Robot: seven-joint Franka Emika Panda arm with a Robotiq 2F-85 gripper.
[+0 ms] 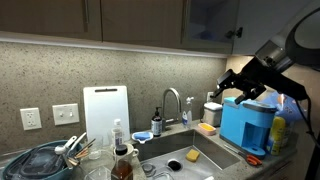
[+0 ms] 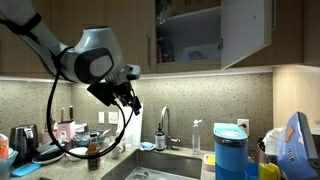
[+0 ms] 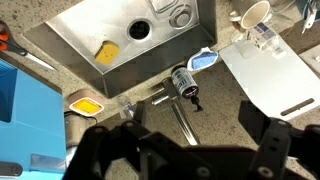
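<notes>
My gripper is open, held high above the counter, and nothing shows between its fingers. In exterior view 1 it hangs at the right, in front of the blue object; in exterior view 2 the arm [image 2: 92, 58] reaches in from the left. Below it in the wrist view are a dark soap bottle [image 3: 184, 82], the faucet [image 3: 184, 124] and the metal sink [image 3: 125, 72]. A yellow sponge [image 3: 107, 53] lies in the sink near the round drain [image 3: 139, 30]. Another yellow sponge [image 3: 87, 106] rests in a small dish on the counter.
A white cutting board [image 1: 106, 112] leans on the back wall. The dish rack [image 1: 35, 162] and a brown-filled jar [image 1: 122, 166] stand at the left. Overhead, a cabinet door [image 2: 235, 40] hangs open. Orange-handled scissors [image 1: 252, 160] lie by the blue coffee maker.
</notes>
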